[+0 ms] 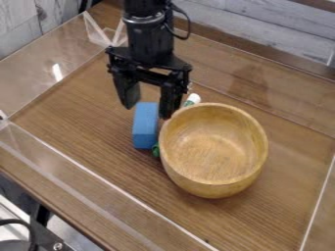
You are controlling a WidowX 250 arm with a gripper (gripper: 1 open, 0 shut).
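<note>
The black gripper (167,92) hangs open over the middle of the wooden table, its two fingers spread to either side above a blue block (145,124). The block lies just left of a large tan bowl (214,147). A small white object (193,99) sits behind the bowl, and small green pieces show between block and bowl, partly hidden.
The left and front of the wooden table (78,118) are clear, as is the right side beyond the bowl. A white object stands at the back left, behind the arm, and a black cable lies at the lower left edge.
</note>
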